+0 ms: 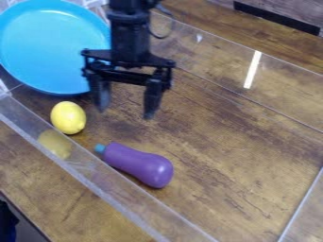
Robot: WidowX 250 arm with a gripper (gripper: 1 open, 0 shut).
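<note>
My black gripper (127, 95) hangs in the upper middle, slightly blurred, its two fingers apart and pointing down, with nothing seen between them. Below it and to the left stands a yellow lemon-like object (68, 116). A purple toy eggplant (139, 165) with a teal tip lies below the gripper, near the clear barrier. A blue plate (38, 47) sits at the upper left, partly behind the gripper.
A transparent wall (113, 198) runs diagonally along the lower left, with another clear edge at the back and right. The wooden surface (240, 132) to the right is bare.
</note>
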